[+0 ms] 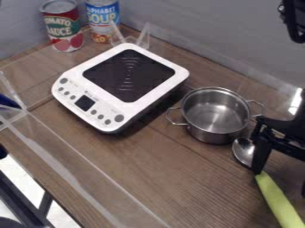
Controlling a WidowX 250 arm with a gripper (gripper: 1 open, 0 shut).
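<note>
My black gripper (272,147) is at the right edge, low over a silver spoon-like utensil (244,151) with a yellow-green handle (279,200) that runs toward the bottom right. Whether its fingers are open or closed on the utensil is unclear. A steel pot (215,115) with two wire handles stands just left of and behind the utensil's head.
A white induction cooker (91,108) sits left of the pot. A tomato sauce can (64,27) and an alphabet soup can (103,20) stand at the back left against the wall. The wooden counter (155,183) is clear in front.
</note>
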